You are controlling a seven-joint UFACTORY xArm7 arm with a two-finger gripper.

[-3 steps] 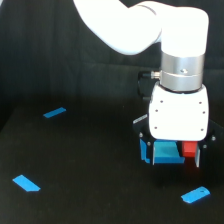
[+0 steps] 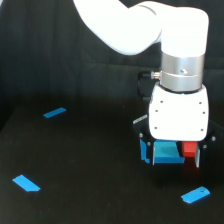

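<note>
My gripper (image 2: 175, 155) points down at the right of the camera view, low over the dark table. Its fingers stand wide apart. Between and behind them show a light-blue piece (image 2: 166, 151) and, at its right, a small red block (image 2: 189, 149). The white hand covers their upper parts. At the left finger, more blue (image 2: 143, 150) shows, and I cannot tell whether it belongs to the same object. Whether either finger touches the red block or the blue piece is hard to make out.
Flat blue strips lie apart on the table: one at the back left (image 2: 55, 113), one at the front left (image 2: 26, 184), one at the front right (image 2: 195, 195). The middle and left of the dark surface are otherwise bare.
The arm and the gripper have hardly moved, at most a very slight shift. The blue strips lie where they were.
</note>
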